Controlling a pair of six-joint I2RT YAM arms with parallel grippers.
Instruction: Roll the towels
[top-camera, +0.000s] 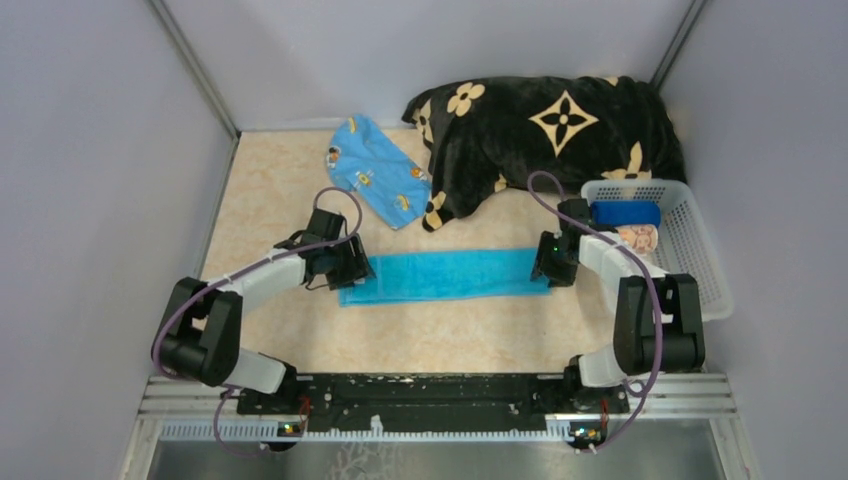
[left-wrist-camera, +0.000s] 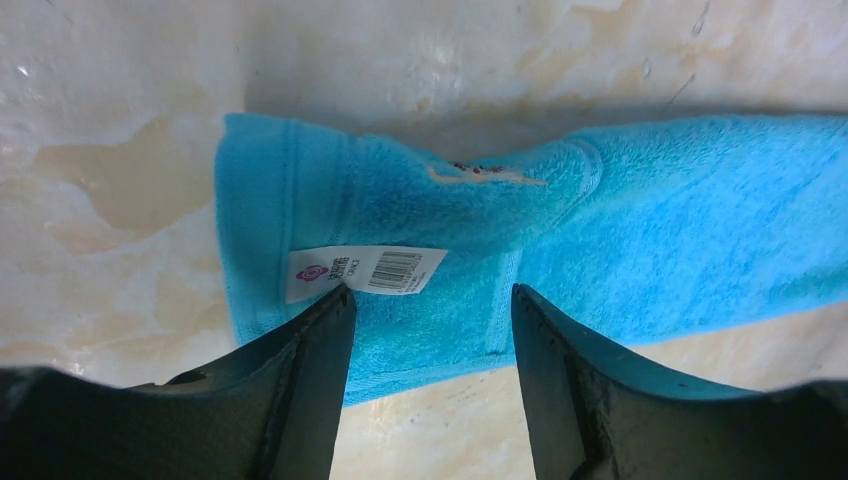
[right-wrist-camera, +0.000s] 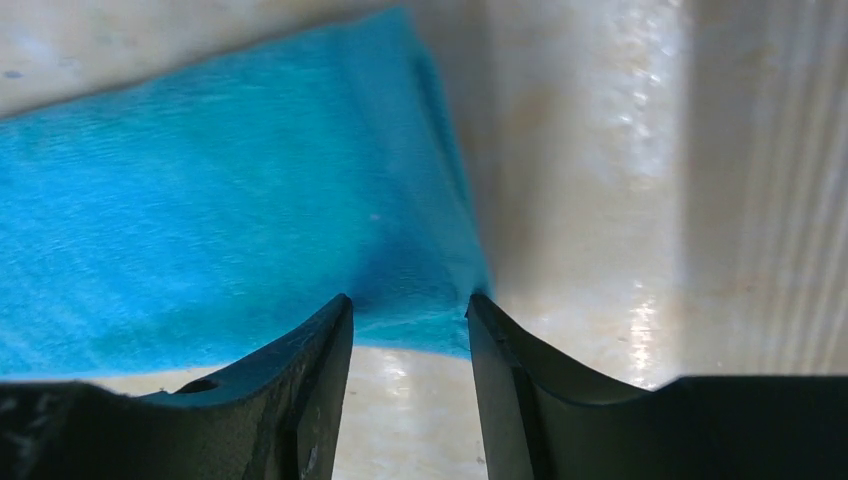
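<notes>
A bright blue towel (top-camera: 450, 276) lies folded into a long flat strip across the middle of the table. In the left wrist view its end (left-wrist-camera: 258, 220) carries a white label (left-wrist-camera: 365, 272). Over that left end is my left gripper, its fingers apart with the towel below and nothing pinched between them. My right gripper is over the strip's right end, at the near corner of the towel (right-wrist-camera: 410, 220). Its fingers stand apart too, and whether they touch the cloth I cannot tell.
A light blue patterned cloth (top-camera: 375, 172) lies behind the strip, beside a black flowered blanket (top-camera: 520, 130). At right, a white basket (top-camera: 705, 270) holds a blue roll (top-camera: 625, 213) and a patterned roll (top-camera: 638, 238). The table in front of the strip is bare.
</notes>
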